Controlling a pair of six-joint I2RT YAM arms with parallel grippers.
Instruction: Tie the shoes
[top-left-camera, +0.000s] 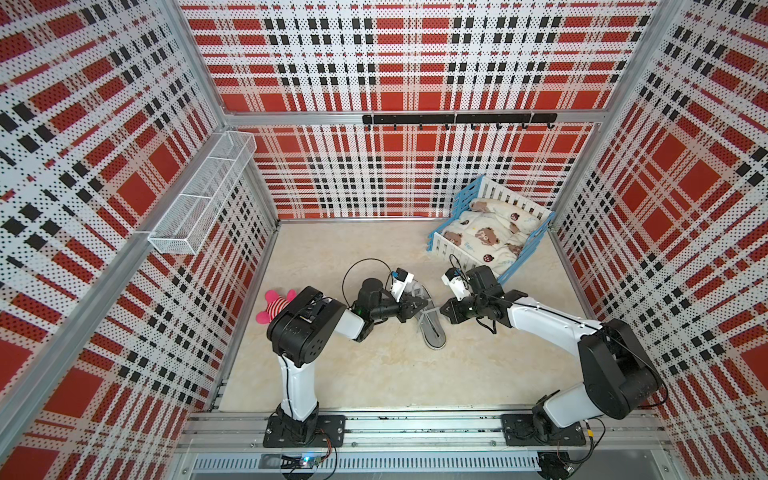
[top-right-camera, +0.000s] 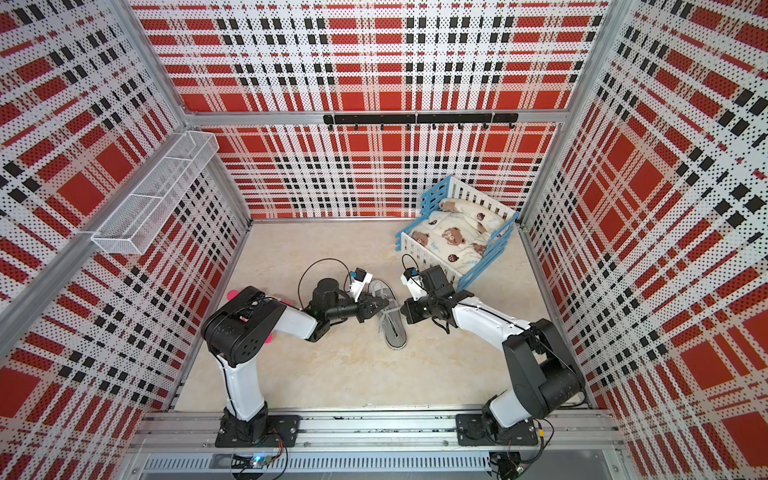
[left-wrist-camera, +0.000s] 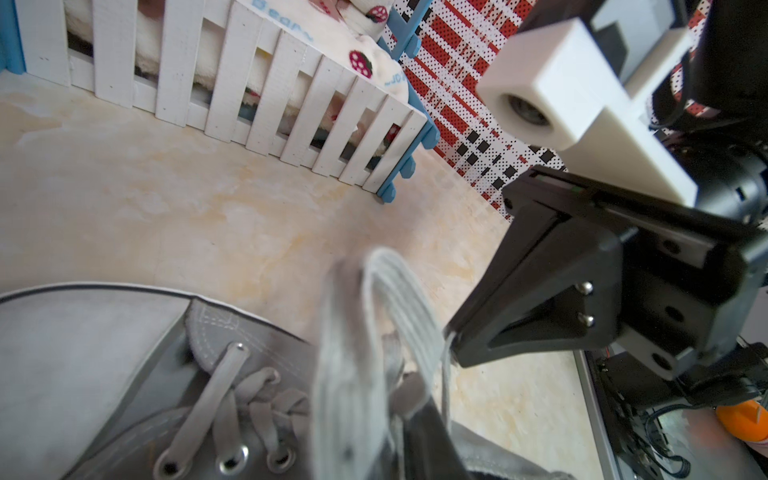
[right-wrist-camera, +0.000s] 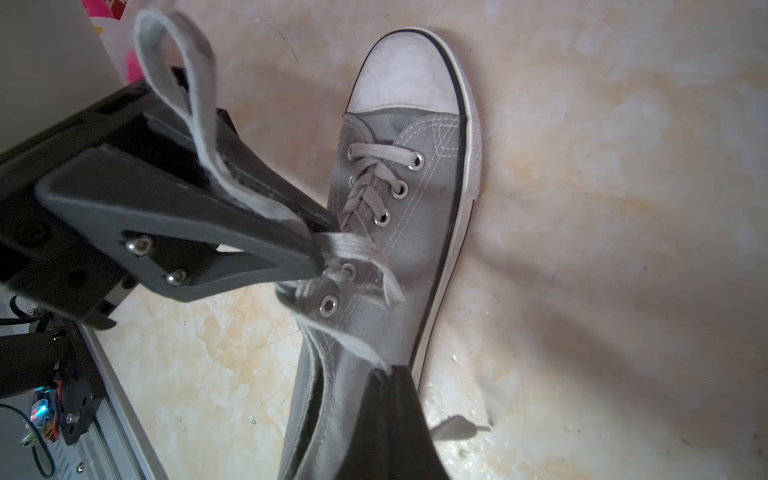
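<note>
A grey canvas shoe with white toe cap lies on the table, toe away from the arms in the top views. My left gripper is over its upper lacing, shut on a grey lace, which stands up in a loop along the fingers. My right gripper, just right of the shoe, is shut on a lace strand that runs taut from the knot area to its fingertips. The laces lie crossed and loosely looped around the upper eyelets; whether they form a knot is unclear.
A blue and white toy crib with a blanket stands at the back right. A pink striped toy lies left, behind the left arm. A wire basket hangs on the left wall. The table's front and back middle are clear.
</note>
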